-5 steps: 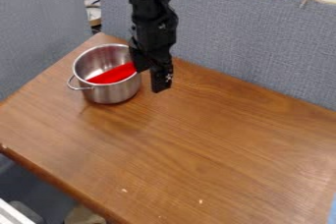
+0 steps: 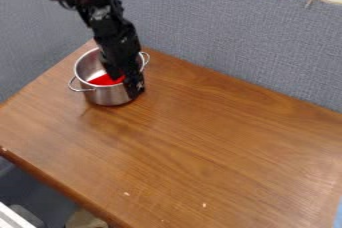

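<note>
A steel pot [image 2: 100, 91] with two loop handles stands on the wooden table at the upper left, with something red [image 2: 102, 79] inside it. My black gripper [image 2: 123, 80] is down at the pot's right part, over and partly in its opening, hiding part of the red thing. Its fingertips are hard to make out against the pot and dark arm.
The wooden table [image 2: 227, 152] is clear across the middle and right. Grey padded panels [image 2: 254, 32] border it at the back and left. Some unclear objects lie off the table at the lower left.
My gripper has moved left and down from beside and above the pot onto its right part, now covering more of the red thing. The pot stands in about the same place.
</note>
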